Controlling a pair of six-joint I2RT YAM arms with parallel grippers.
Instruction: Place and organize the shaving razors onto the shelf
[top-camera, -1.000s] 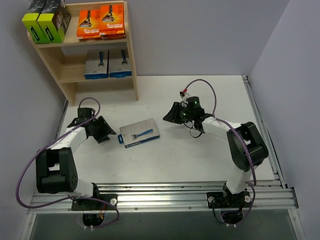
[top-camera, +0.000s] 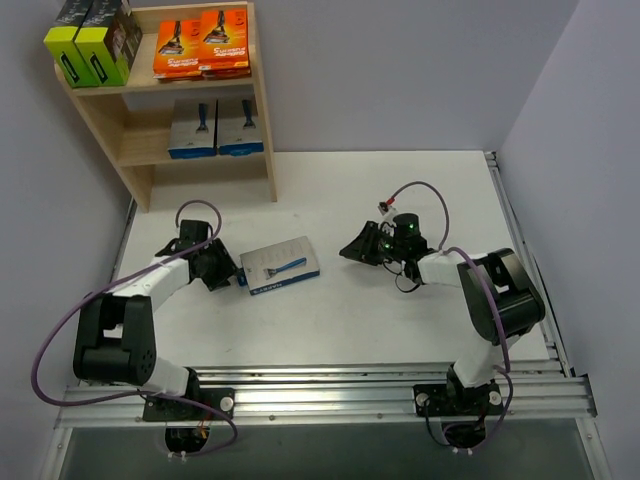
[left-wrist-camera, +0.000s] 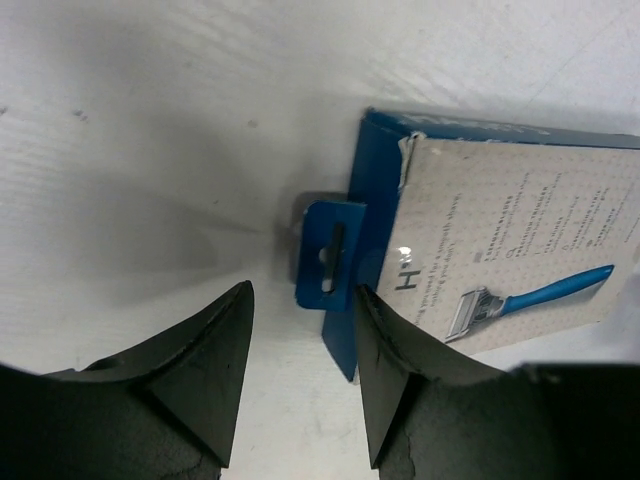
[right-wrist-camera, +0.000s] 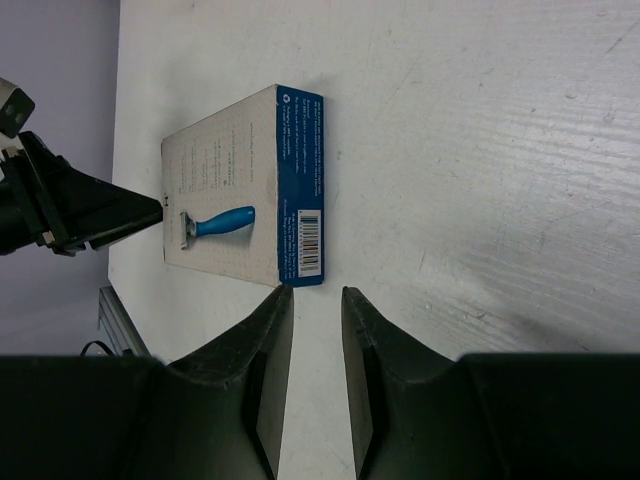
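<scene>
A white and blue razor box (top-camera: 279, 258) lies flat on the table, its printed face and blue razor picture upward. In the left wrist view, the box's blue hang tab (left-wrist-camera: 328, 255) sticks out from one end, just ahead of my left gripper. The left fingers are open, with no grip on the tab. My right gripper is apart from the box, to its right, also open and empty. The wooden shelf (top-camera: 140, 160) at the back left holds two blue-and-white razor boxes (top-camera: 192, 130) on its middle level.
Orange boxes (top-camera: 180, 48) and green-and-black boxes (top-camera: 92, 45) fill the top level of the shelf. The bottom level looks empty. Bare table (top-camera: 330, 190) lies behind, in front of and to the right of the razor box.
My left gripper has come right and toward the front, up to the tab end of the box. The right gripper has moved right and slightly toward the front. The box has stayed put.
</scene>
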